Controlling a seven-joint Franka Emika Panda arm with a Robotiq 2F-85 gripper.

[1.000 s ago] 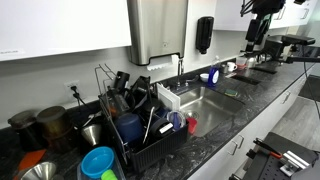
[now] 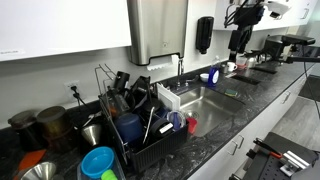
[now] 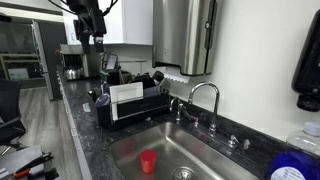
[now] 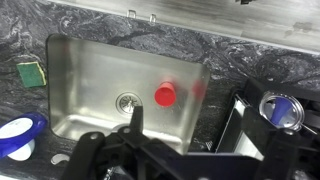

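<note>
A red cup [image 4: 165, 94] stands in the steel sink [image 4: 85, 75], close to the drain. From the exterior its side shows as a red cup [image 3: 148, 161] on the sink floor. High above the counter, my gripper [image 3: 92, 46] points down with its fingers apart and nothing between them. The same gripper [image 2: 239, 42] hangs well clear of everything below in the other exterior view. Dark fingers [image 4: 137, 121] reach into the lower part of the wrist view.
A black dish rack [image 2: 155, 147] holds dark pans, mugs and a white board. The faucet [image 3: 214, 100] rises behind the sink. A green sponge [image 4: 31, 74] and a blue-capped bottle [image 4: 22, 134] lie near the sink. Dark pots [image 2: 55, 128] stand farther left.
My gripper has moved left in exterior view 1, toward the dish rack's side. Nothing on the counter or in the sink has visibly moved.
</note>
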